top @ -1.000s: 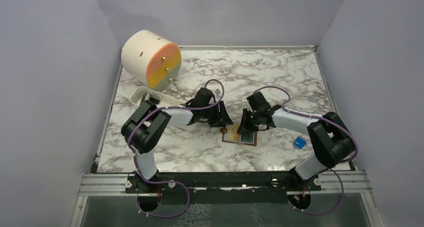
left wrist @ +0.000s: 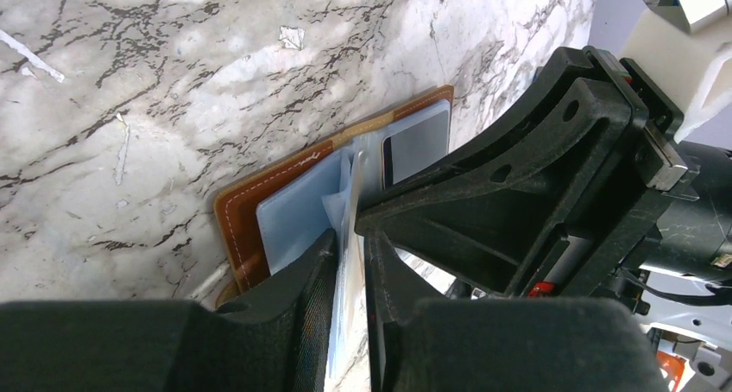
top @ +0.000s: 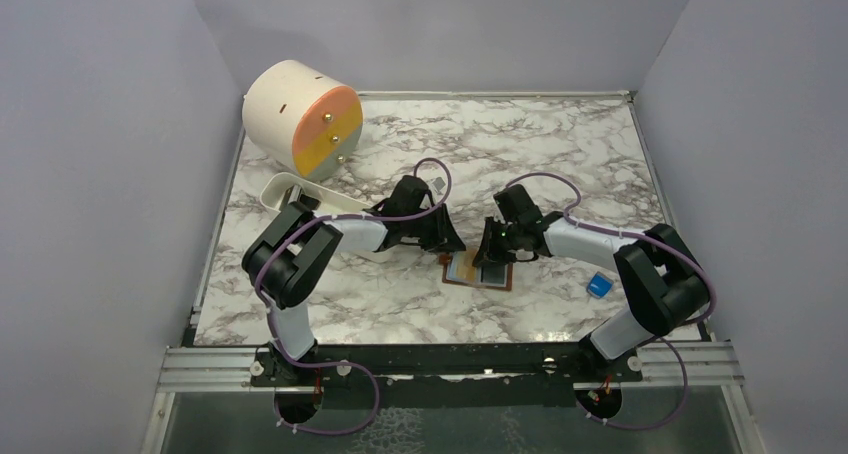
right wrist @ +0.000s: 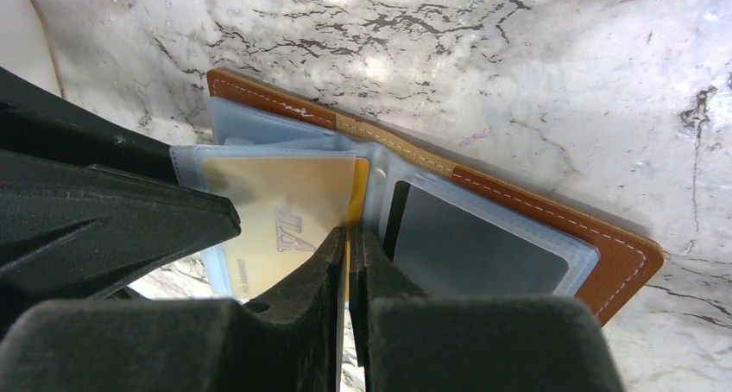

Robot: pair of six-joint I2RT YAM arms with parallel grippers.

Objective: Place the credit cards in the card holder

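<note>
The brown-edged card holder (top: 478,284) lies unfolded on the marble table, with clear sleeves on both sides. A beige card (right wrist: 259,193) with a yellow stripe sits in the left sleeve in the right wrist view, the sleeve lifted and standing off the holder. My right gripper is shut on that card's striped edge, close to the spine. At the sleeve's outer edge, my left gripper stands slightly open, its fingers on either side of the thin clear sleeve (left wrist: 347,271). A dark grey card (right wrist: 475,241) fills the other sleeve.
A blue card-like item (top: 599,285) lies at the right of the table. A white tray (top: 272,188) stands behind the left arm, and a drum-shaped cabinet (top: 290,109) at the back left. The table in front of the holder is bare.
The left gripper's fingers have come closer together, and the holder has shifted very slightly left. The right arm looks unmoved.
</note>
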